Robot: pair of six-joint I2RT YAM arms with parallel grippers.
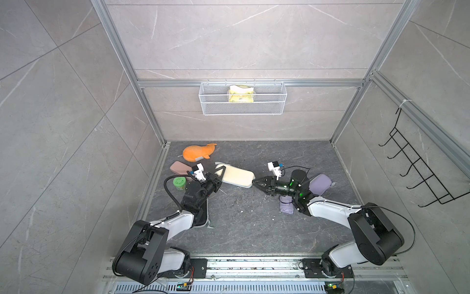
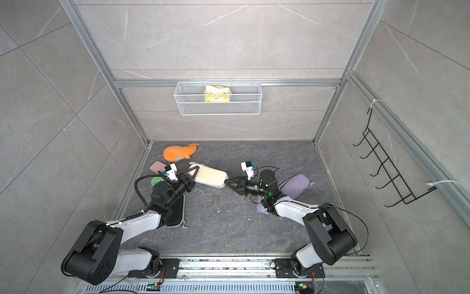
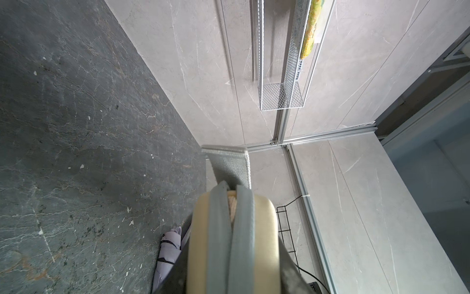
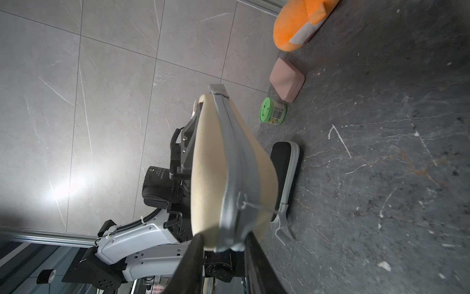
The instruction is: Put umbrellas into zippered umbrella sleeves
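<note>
A cream sleeve [image 1: 237, 176] with a grey zipper band hangs above the table, my left gripper [image 1: 219, 179] shut on its left end. In the left wrist view, the zipper tape [image 3: 242, 240] parts slightly near a grey fabric tab [image 3: 230, 161]; the sleeve hides most of my left fingers. My right gripper is part open at the sleeve's right end, fingers either side of the zipper band [image 4: 232, 215]. A small pull loop [image 4: 244, 201] shows there. The lilac rolled umbrella [image 1: 286, 205] and a purple sleeve [image 1: 320, 184] lie by my right arm.
A black sleeve [image 4: 284, 171] lies beside my left arm. Behind it are a green-lidded can [image 4: 272, 111], a pink box [image 4: 287, 79] and an orange plush [image 1: 198, 152]. A wire basket [image 1: 242, 98] hangs on the back wall. The table's middle is clear.
</note>
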